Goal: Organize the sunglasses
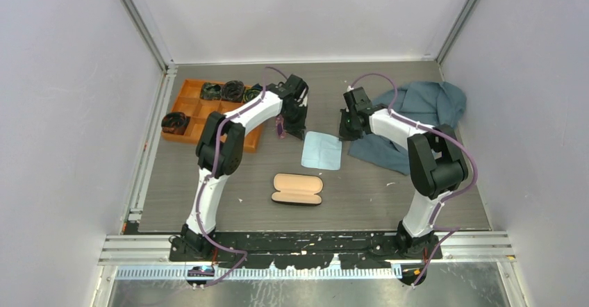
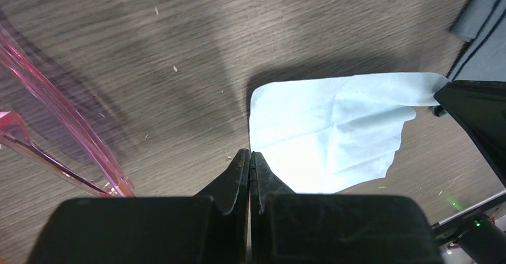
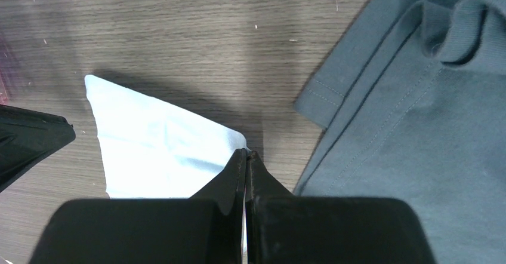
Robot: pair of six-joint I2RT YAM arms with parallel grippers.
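Note:
A light-blue cloth point(image 1: 321, 151) lies flat in the middle of the table. My right gripper is shut on its far right corner. By the cloth's left edge, my left gripper is shut, and nothing clearly shows between its fingers. Pink sunglasses point(image 1: 280, 128), partly hidden by the left arm, rest beside the orange compartment tray point(image 1: 251, 140); the left wrist view shows part of a pink frame point(image 2: 65, 109). Nearer the front, a glasses case point(image 1: 297, 183) lies open and empty, with a tan lining.
Dark items point(image 1: 232, 90) sit in several tray compartments, and some tray cells are empty. A crumpled blue-grey fabric point(image 1: 437, 105) covers the right side under the right arm. Bare table surrounds the case.

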